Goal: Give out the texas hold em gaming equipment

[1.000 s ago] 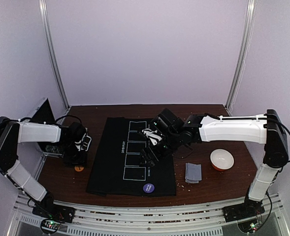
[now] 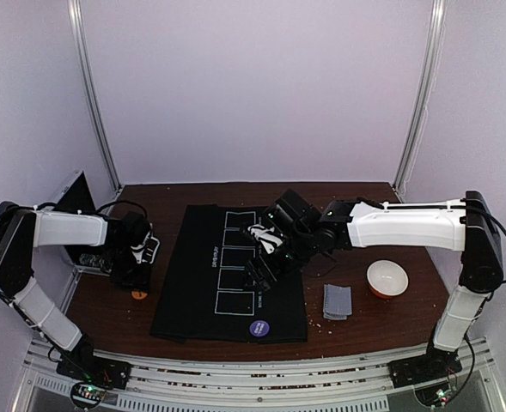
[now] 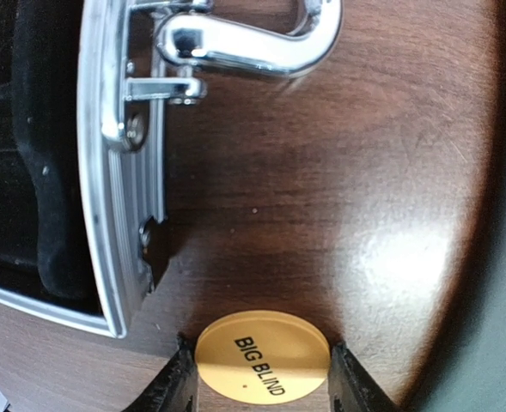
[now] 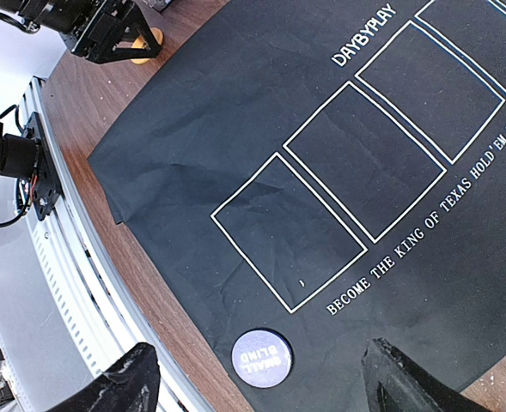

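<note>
An orange BIG BLIND button point(image 3: 261, 357) lies on the table between the fingertips of my left gripper, beside an open metal case point(image 3: 106, 223); whether it is gripped is unclear. The top view shows the button point(image 2: 139, 295) left of the black mat point(image 2: 184, 292). A purple SMALL BLIND button point(image 4: 261, 359) lies on the mat's near part. My right gripper is open above the mat, low in the right wrist view with that button between and beyond its fingers.
A stack of grey cards point(image 2: 337, 302) and a white bowl point(image 2: 387, 276) are on the right side of the table. The back of the table is clear.
The left gripper and orange button have shifted very slightly; otherwise nothing visibly differs in the top view.
</note>
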